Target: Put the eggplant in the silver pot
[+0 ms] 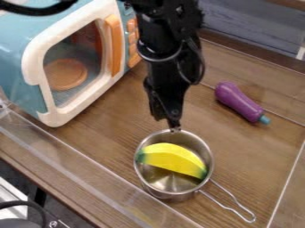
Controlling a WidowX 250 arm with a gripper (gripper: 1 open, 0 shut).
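A purple eggplant (242,101) with a blue-green tip lies on the wooden table at the right, well apart from the arm. The silver pot (152,183) stands near the front middle, its wire handle pointing to the lower right. Inside it rests a yellow banana-like toy (174,159) with green ends. Just above the pot's back rim hangs my black gripper (167,121), pointing down. Its fingers appear close together, but whether they are open or shut is not clear, and nothing shows between them.
A toy microwave (57,104) in light blue and white, with an orange side panel, occupies the back left. Bare table lies between the pot and the eggplant. A grey wall (256,27) closes off the back.
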